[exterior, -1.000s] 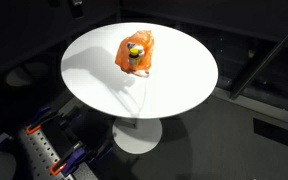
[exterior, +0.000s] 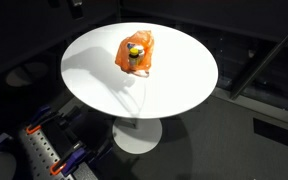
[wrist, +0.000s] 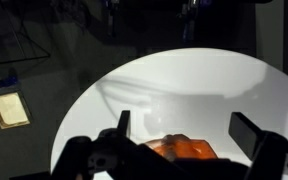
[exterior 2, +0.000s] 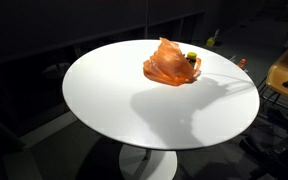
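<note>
A crumpled, translucent orange plastic bag (exterior: 123, 53) lies on the round white table (exterior: 174, 85). A small bottle-like object with a yellow top (exterior: 134, 52) stands in the bag, and from the other side its dark-and-yellow top (exterior 2: 192, 56) pokes out of the orange bag (exterior 2: 167, 68). It is inside the bag. In the wrist view my gripper is open, its fingers wide apart. Beyond and below them is part of the orange bag (wrist: 192, 149), cut off by the dark gripper body; nothing shows held between the fingers.
Most of the white tabletop (exterior 2: 104, 95) is bare, with a broad arm-like shadow across it. An orange chair (exterior 2: 287, 68) stands off to the right in the second exterior view. A perforated metal panel (exterior: 42, 150) is at the lower left of the first.
</note>
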